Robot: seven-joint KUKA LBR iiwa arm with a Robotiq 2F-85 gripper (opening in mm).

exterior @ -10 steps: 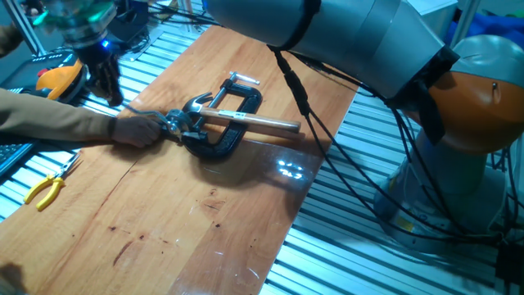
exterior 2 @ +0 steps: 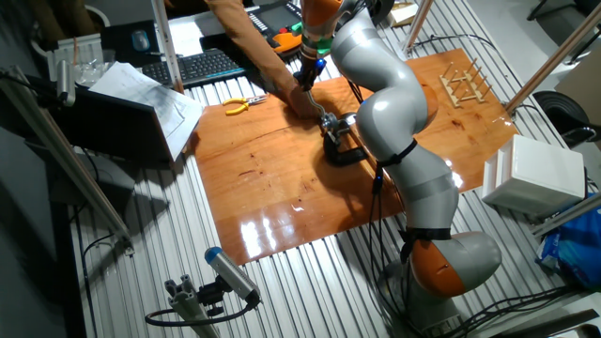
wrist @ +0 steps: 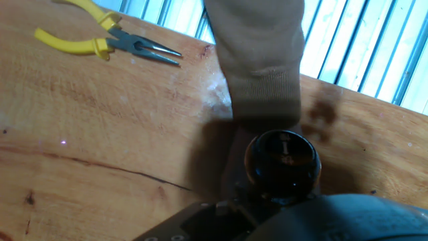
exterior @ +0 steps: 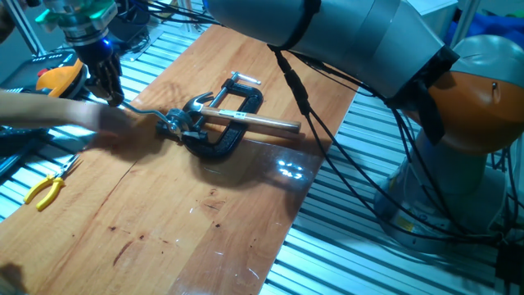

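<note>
In exterior view 1, my gripper (exterior: 113,97) points down over the left part of the table, its dark fingers close together in outline. A bent grey metal rod (exterior: 146,111) runs from beside the fingertips to a metal mechanism (exterior: 174,125); whether the fingers grip the rod does not show clearly. The mechanism lies against a black C-clamp (exterior: 214,151). A hammer with a wooden handle (exterior: 262,124) rests across the clamp. In the wrist view a dark, shiny round part (wrist: 282,167) hides much of a person's hand, and the fingertips cannot be made out.
A person's sleeved arm (exterior 2: 252,39) reaches in beside my gripper. Yellow-handled pliers (exterior: 47,190) lie near the table's left edge. A wooden peg rack (exterior 2: 463,86) stands at the far right end. The table's near half (exterior: 155,238) is clear.
The person's hand has drawn back left from the mechanism and is blurred. My gripper has shifted slightly right. Clamp, hammer and pliers have not moved.
</note>
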